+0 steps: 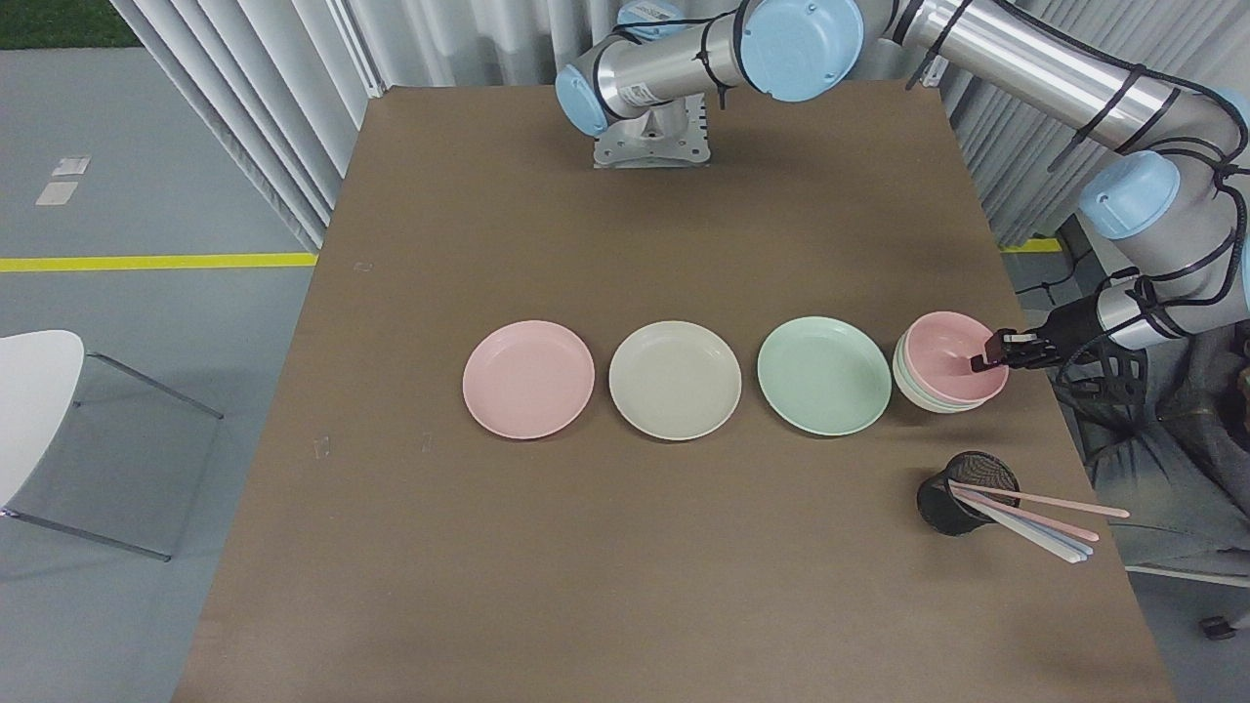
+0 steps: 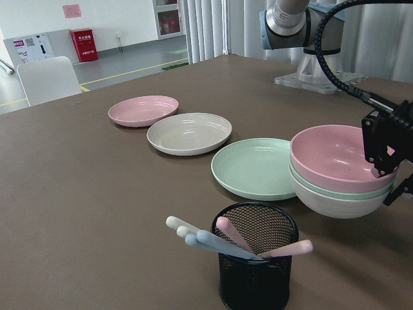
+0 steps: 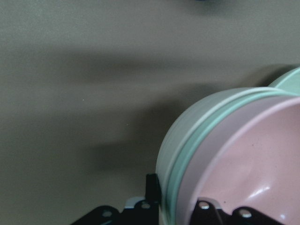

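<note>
Three nested bowls, pink (image 1: pixel 946 346) on top of mint and white, sit right of the mint plate (image 1: pixel 823 377). My gripper straddles the stack's near wall in the wrist view, one finger inside the pink bowl (image 3: pixel 255 164), the other outside, and looks shut on the stacked rims. A pink plate (image 1: pixel 527 381) and a white plate (image 1: pixel 674 379) lie in a row to the left.
A black mesh cup (image 1: pixel 955 504) with several pink, white and blue utensils stands in front of the bowls near the table's right edge. The front and left of the table (image 1: pixel 586 562) are otherwise clear.
</note>
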